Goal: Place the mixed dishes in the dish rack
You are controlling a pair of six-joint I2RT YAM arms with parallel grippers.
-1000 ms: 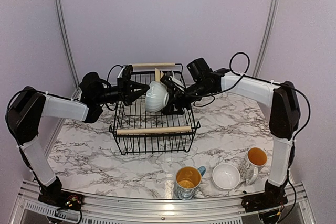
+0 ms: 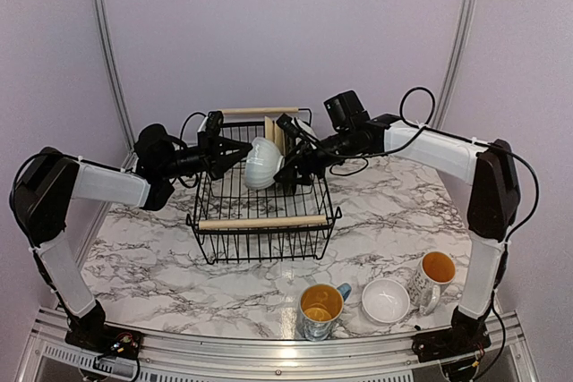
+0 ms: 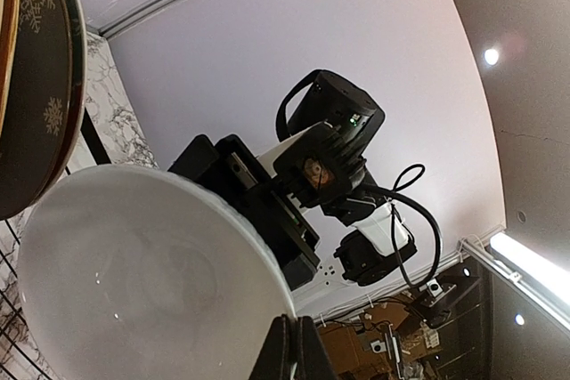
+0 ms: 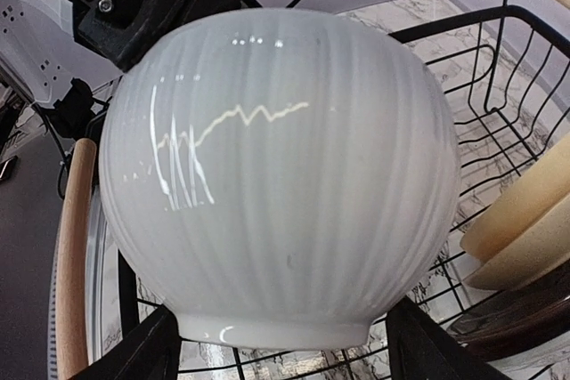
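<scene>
A white ribbed bowl (image 2: 262, 165) is held tilted on its side over the black wire rack (image 2: 215, 248), between both grippers. My left gripper is shut at the bowl's rim, with its inside filling the lower left wrist view. My right gripper has its fingers apart on either side of the bowl's foot; whether they grip it is unclear. Upright plates (image 3: 40, 77) stand in the rack behind the bowl.
A blue-handled mug (image 2: 318, 315), a small white bowl (image 2: 386, 303) and a patterned mug (image 2: 430, 284) stand at the front right. The front left of the marble table (image 2: 152, 275) is clear.
The right arm has risen slightly over the last second, and the bowl has shifted a little to the left. The left arm is nearly still.
</scene>
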